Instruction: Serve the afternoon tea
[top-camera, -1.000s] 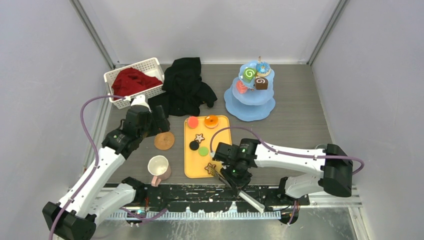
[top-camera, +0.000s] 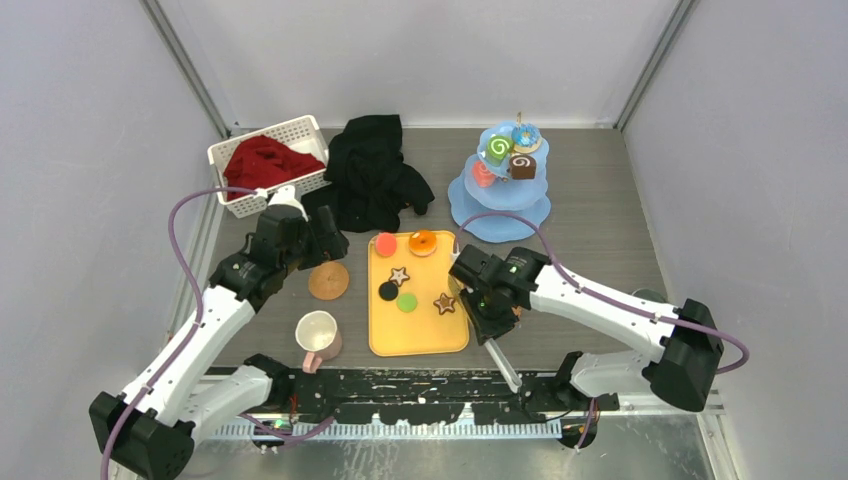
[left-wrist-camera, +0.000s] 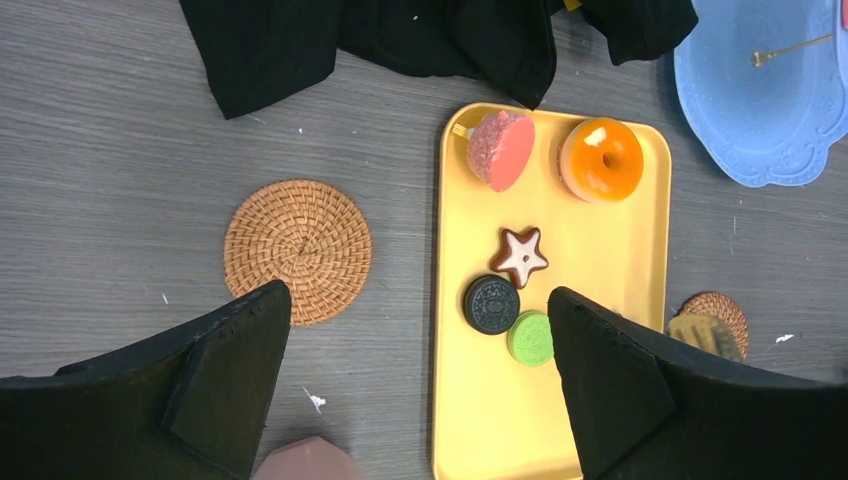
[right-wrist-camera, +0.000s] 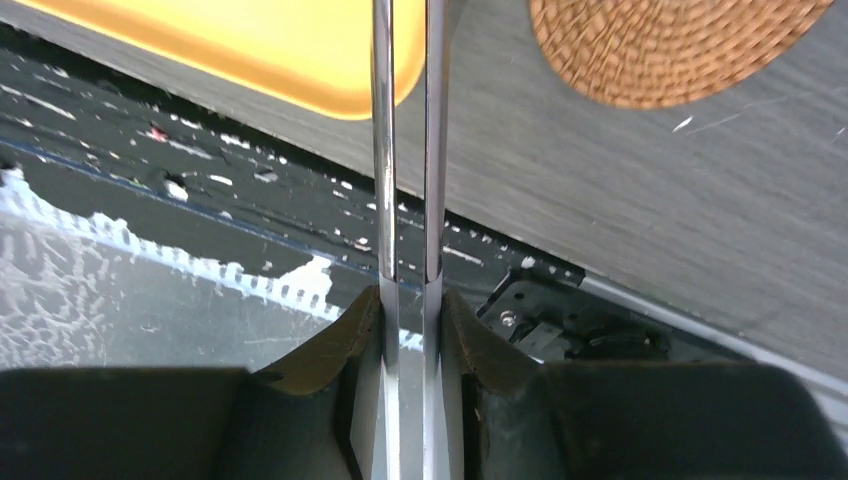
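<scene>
Metal tongs (right-wrist-camera: 385, 180) are gripped in my right gripper, their two arms close together between its fingers. In the top view the tongs' handle (top-camera: 503, 365) points frontward; their tips hang near the tray's right edge. On the yellow tray (top-camera: 415, 340) lie a pink treat (top-camera: 385, 245), an orange donut (top-camera: 422, 243), a star cookie (top-camera: 399, 276), a black cookie (top-camera: 388, 291), a green one (top-camera: 407, 302) and a second star cookie (top-camera: 444, 303) at the right. My left gripper stands open and empty. The blue tiered stand (top-camera: 520, 222) carries several treats.
A pink mug (top-camera: 319, 330) stands left of the tray, below a woven coaster (top-camera: 328, 281). Another coaster (right-wrist-camera: 660, 50) lies right of the tray. Behind are a black cloth (top-camera: 370, 170) and a white basket (top-camera: 300, 130) with red cloth (top-camera: 265, 163).
The right arm has moved back and rightward with the tongs. The second star cookie now sits farther back and right on the tray. The left arm has shifted slightly rightward.
</scene>
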